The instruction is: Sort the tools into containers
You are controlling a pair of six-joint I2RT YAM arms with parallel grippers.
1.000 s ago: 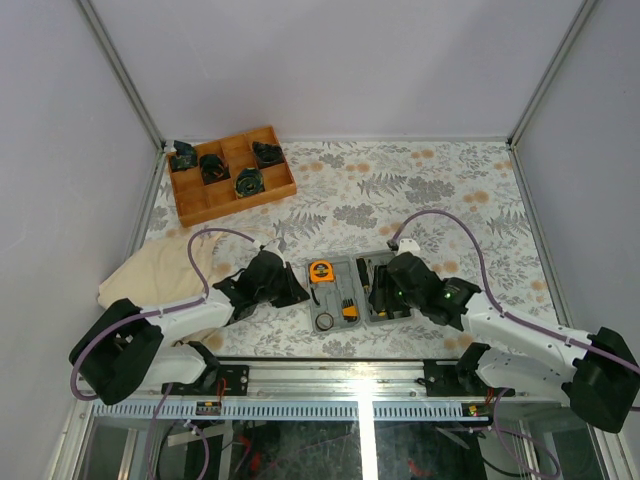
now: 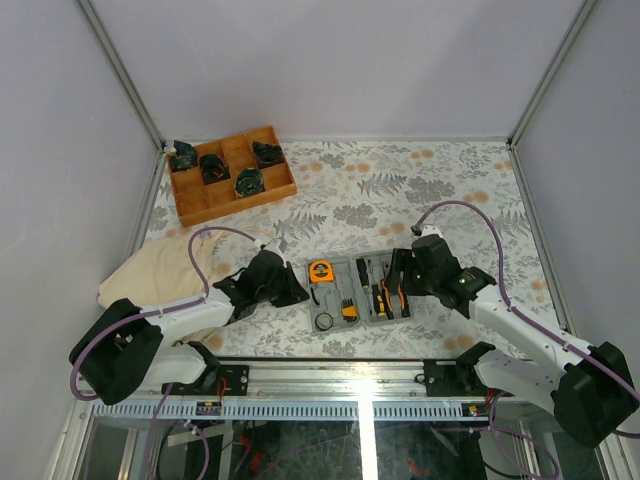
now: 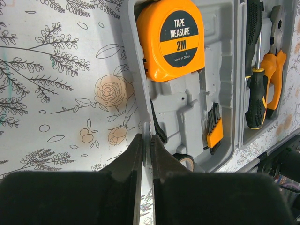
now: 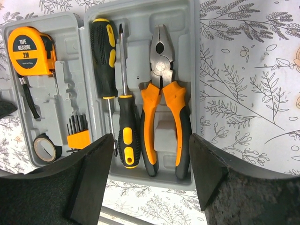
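The grey tool case (image 3: pixel 131 56) lies open, holding a tape measure (image 3: pixel 171 42), two screwdrivers (image 4: pixel 127 131), pliers (image 4: pixel 183 140), a hex key set (image 4: pixel 78 138) and a black tape roll (image 4: pixel 44 147). My left gripper is shut on the case's left rim. My right gripper is open over the right half, above the screwdrivers and pliers, nothing between its fingers.
A wooden divided box (image 2: pixel 205 205) with dark items in several compartments stands at the back left. A beige cloth (image 2: pixel 140 280) lies at the left. The back middle and right of the table are clear.
My right arm has moved back and to the right over the case's right half in the last second. The left arm and the case look unchanged.
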